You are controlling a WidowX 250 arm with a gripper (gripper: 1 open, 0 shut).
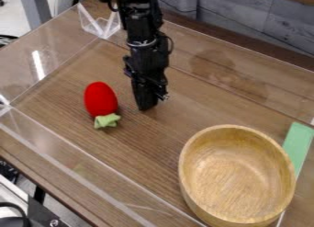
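My black gripper (146, 98) hangs over the middle of the wooden table, shut, with nothing visible between its fingers. To its lower left lies a red object (101, 99), apart from it, with a light green piece (106, 122) at its lower end. A large yellow bowl (237, 172) sits at the front right.
A green flat piece (297, 148) lies at the right edge beside the bowl. A clear plastic item (98, 17) is at the back left. The back right and the left front of the table are otherwise clear.
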